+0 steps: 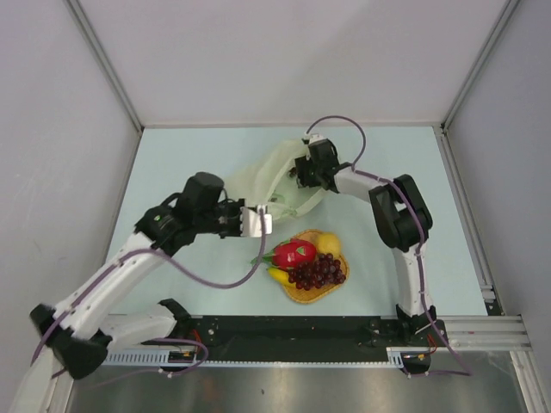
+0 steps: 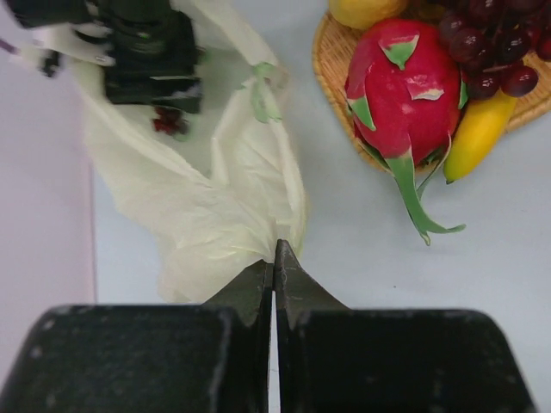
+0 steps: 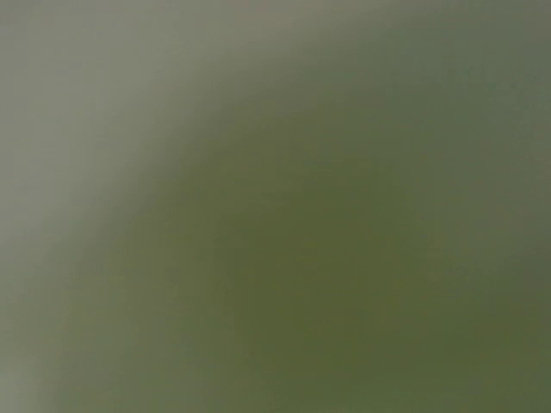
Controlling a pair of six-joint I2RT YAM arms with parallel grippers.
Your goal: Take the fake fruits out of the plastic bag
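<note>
The pale translucent plastic bag (image 1: 258,176) (image 2: 181,224) lies open at the back middle of the table. My left gripper is shut on a gathered part of the bag at its near left side. My right gripper (image 1: 306,172) reaches into the bag's opening, where small dark red fruit shows beside it; the right wrist view is only a green blur, so its fingers are hidden. Below the bag, a wicker basket (image 1: 310,294) holds a dragon fruit (image 1: 288,254), a banana (image 2: 478,138), grapes (image 1: 323,271) and a yellow fruit (image 1: 329,243).
The white table (image 1: 439,275) is clear at its left and right. A wall stands just behind the bag.
</note>
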